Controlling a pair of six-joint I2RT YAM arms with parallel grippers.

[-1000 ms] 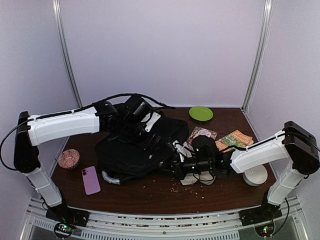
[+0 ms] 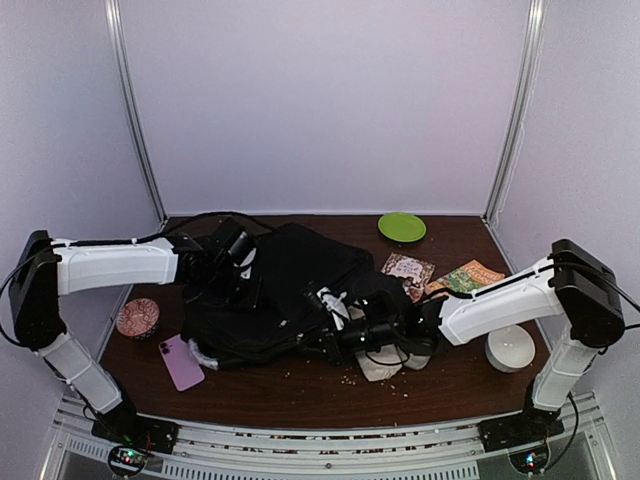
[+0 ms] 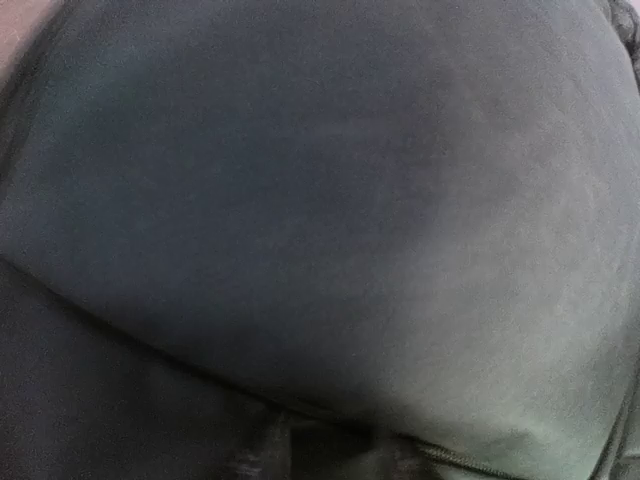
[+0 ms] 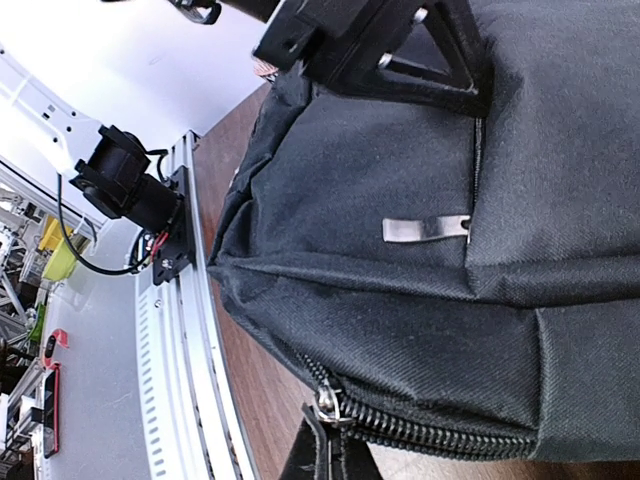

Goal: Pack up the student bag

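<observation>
A black backpack (image 2: pixel 310 260) lies on the table between both arms, its front fabric filling most of the left wrist view. Over its left part, my left gripper (image 2: pixel 248 292) points down at the cloth. Its dark fingers (image 3: pixel 265 450) show blurred at the bottom edge with a gap between them. At the bag's front edge, my right gripper is shut on the metal zipper pull (image 4: pixel 326 402) at the end of the toothed zipper (image 4: pixel 440 434). A grey fabric tab (image 4: pixel 425 229) hangs from another zipper seam, below the left gripper's tips.
A pink phone (image 2: pixel 182 362) touches or nearly touches the bag's front left. Left of it stands a patterned bowl (image 2: pixel 138 317). A green plate (image 2: pixel 402 227), two booklets (image 2: pixel 466 279) and a white bowl (image 2: pixel 510 349) are on the right. Crumbs dot the front.
My left gripper has swung left across the bag. The bag's front edge has shifted toward the front, the phone has slid slightly, and my right gripper has moved a little left.
</observation>
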